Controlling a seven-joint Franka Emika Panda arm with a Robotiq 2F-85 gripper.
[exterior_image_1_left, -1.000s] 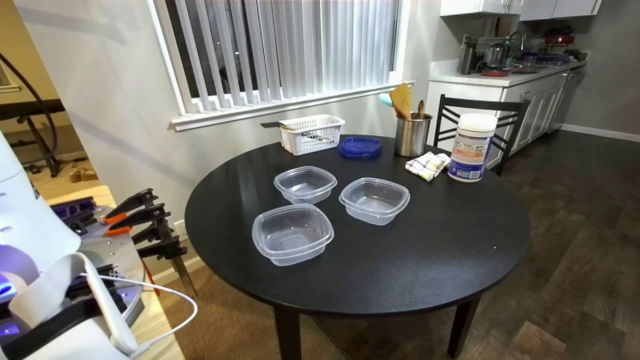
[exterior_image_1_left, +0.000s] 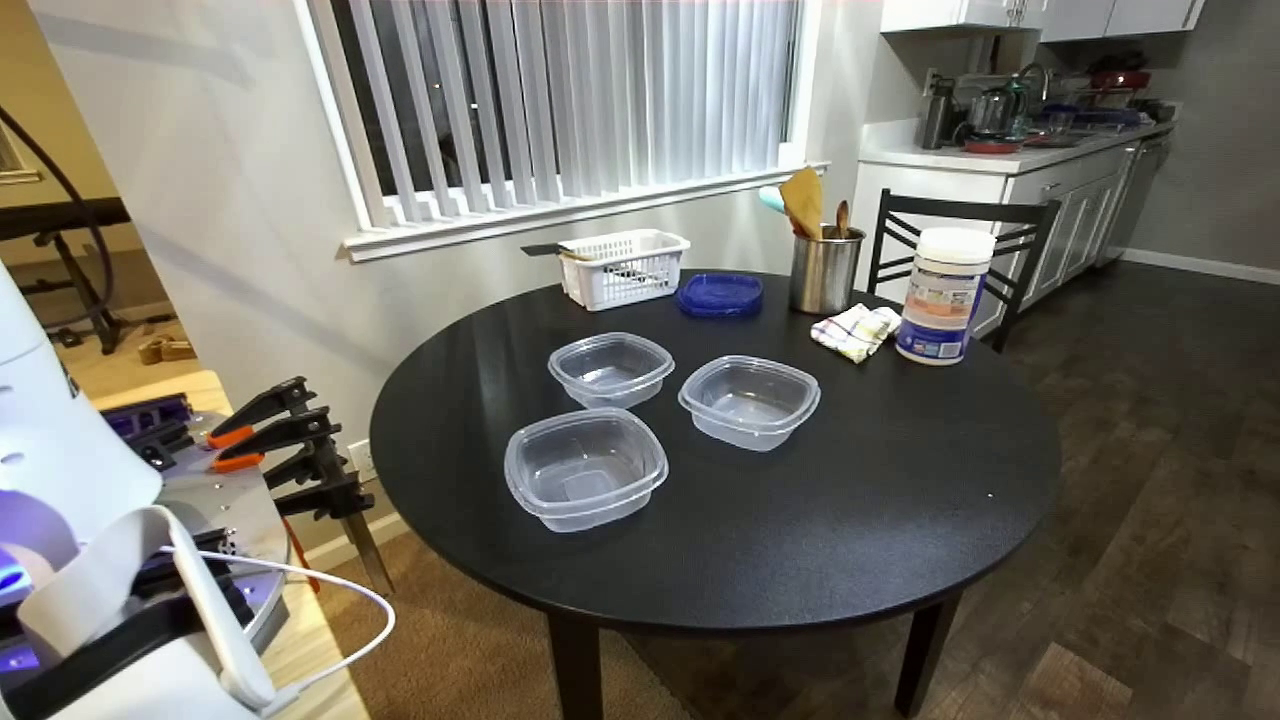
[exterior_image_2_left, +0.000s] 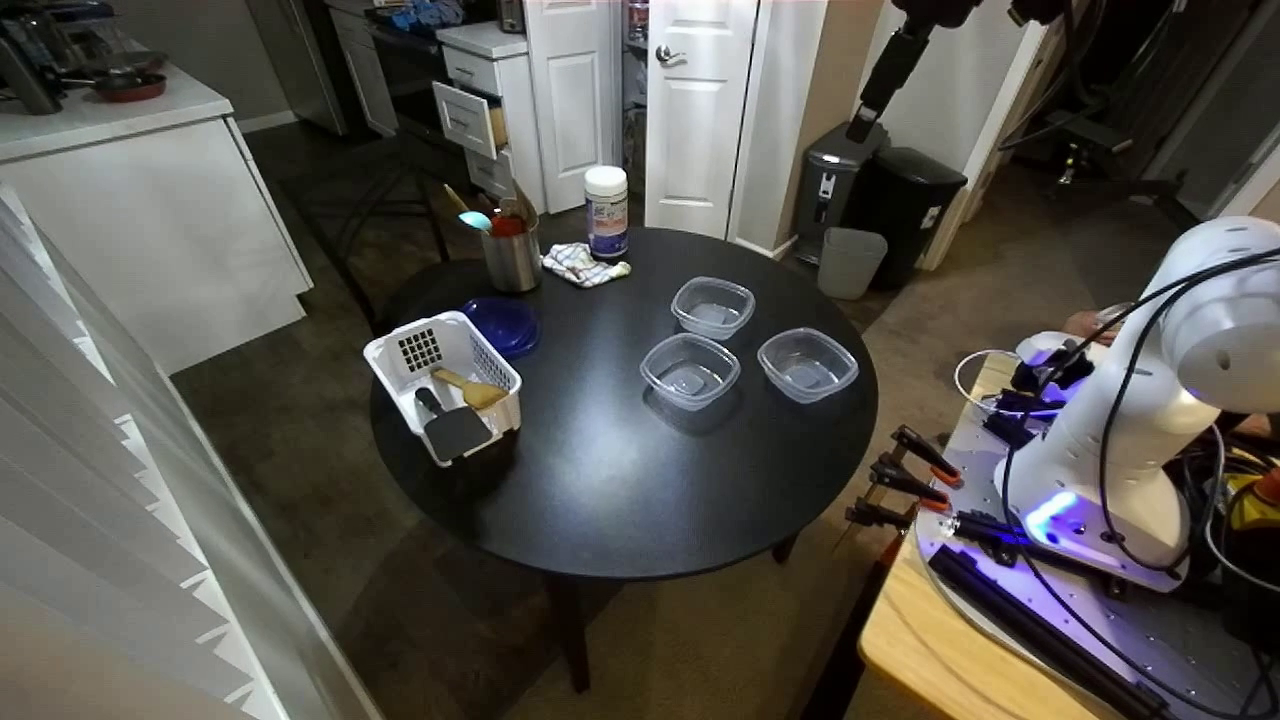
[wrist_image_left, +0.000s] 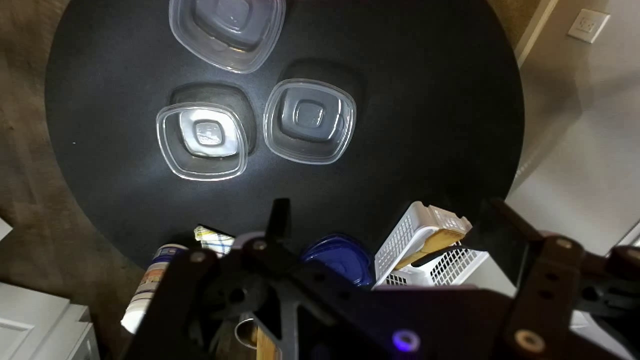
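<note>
Three clear plastic containers stand empty on the round black table: a near one (exterior_image_1_left: 587, 468), one toward the window (exterior_image_1_left: 612, 368) and one to the right (exterior_image_1_left: 750, 401). In the wrist view my gripper is open, its dark fingers spread wide over the table. Nothing is held between them. Far below the gap, a white basket (wrist_image_left: 399, 240) holds a wooden spoon and a black spatula. Blue lids (wrist_image_left: 340, 259) lie beside the basket, partly hidden by the gripper body. In the second exterior view the containers (exterior_image_2_left: 690, 371) sit toward the arm's side of the table.
A metal utensil holder (exterior_image_1_left: 825, 270), a checkered cloth (exterior_image_1_left: 855, 331) and a tall wipes canister (exterior_image_1_left: 943, 300) stand along the table's far side. A dark chair (exterior_image_1_left: 894, 228) is behind them. The table's front right (exterior_image_1_left: 840, 516) is bare. Clamps (exterior_image_1_left: 300, 438) jut from the robot's bench.
</note>
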